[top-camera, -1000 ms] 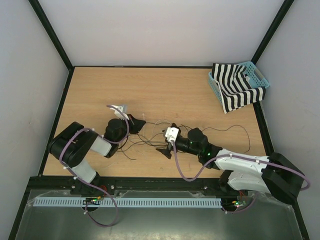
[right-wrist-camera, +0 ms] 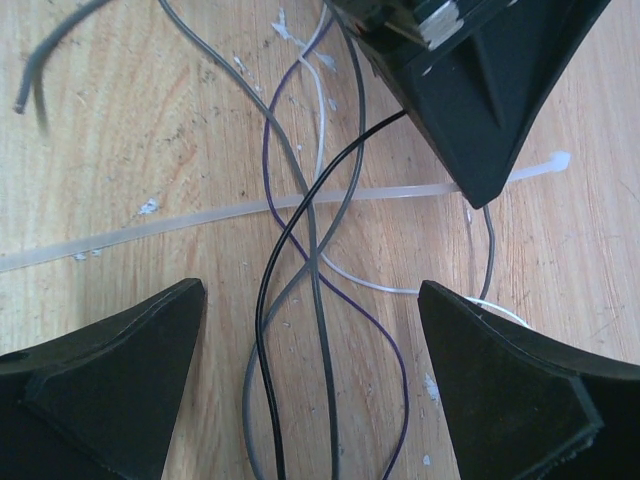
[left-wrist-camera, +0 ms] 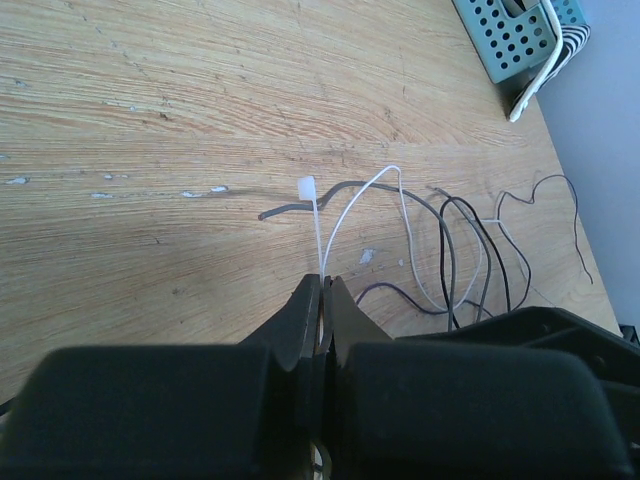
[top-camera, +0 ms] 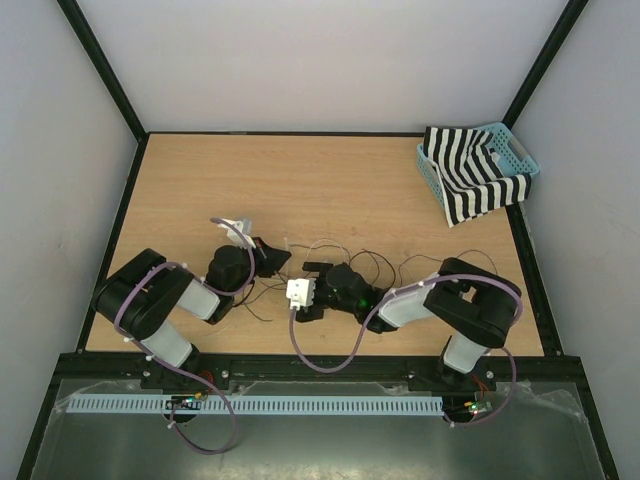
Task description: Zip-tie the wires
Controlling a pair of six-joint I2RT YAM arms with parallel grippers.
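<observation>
A translucent white zip tie (right-wrist-camera: 235, 211) runs across the right wrist view, its small square head (left-wrist-camera: 306, 188) standing up beyond my left fingertips in the left wrist view. My left gripper is shut on the tie close to that head. Several thin wires, black, grey, purple and white (right-wrist-camera: 322, 132), cross the tie at the middle of the right wrist view; whether the tie is looped around them I cannot tell. My right gripper is open, one finger (right-wrist-camera: 165, 335) to each side of the wire bundle, with the tie beyond its fingertips.
Loose wire ends spread rightward over the wooden table (top-camera: 300, 180). A light-blue basket (top-camera: 514, 150) with a black-and-white striped cloth (top-camera: 468, 180) stands at the back right. The back half of the table is otherwise clear. Both grippers are close together.
In the top view my right gripper has moved left, nearer the left one, and its arm has swung inward. My left gripper has shifted slightly toward the table's front.
</observation>
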